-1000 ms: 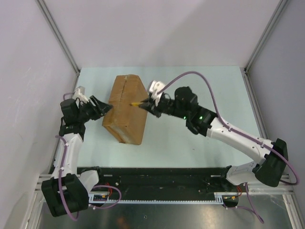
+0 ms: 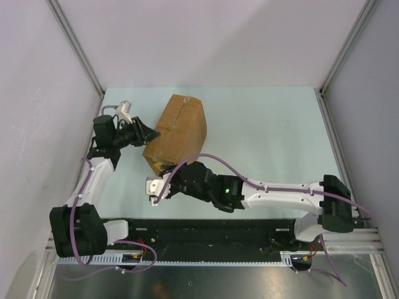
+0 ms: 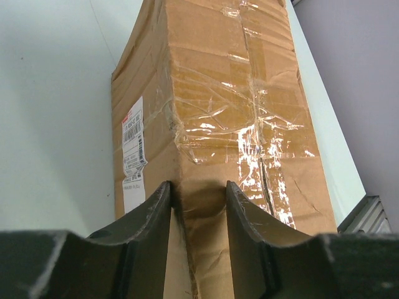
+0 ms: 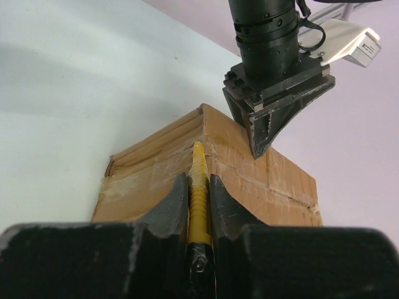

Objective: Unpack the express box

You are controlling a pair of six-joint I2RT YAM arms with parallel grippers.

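Note:
The taped cardboard box (image 2: 181,124) stands tilted on the white table, a shipping label (image 3: 132,146) on one side. My left gripper (image 2: 149,136) presses at a long edge of it; in the left wrist view its fingertips (image 3: 163,196) sit either side of the corner, part open, seemingly touching the cardboard. My right gripper (image 2: 165,177) is at the box's near end, shut on a yellow-handled cutter (image 4: 199,193), which reaches against the box's taped face. The cutter's tip is hard to make out against the box.
The white table (image 2: 262,124) is clear to the right and behind the box. Pale walls rise at both sides and at the back. The table's front edge lies close below the right arm.
My right gripper has swung down and toward me with the cutter, from the box's side to its near end. The left gripper and box have shifted slightly right.

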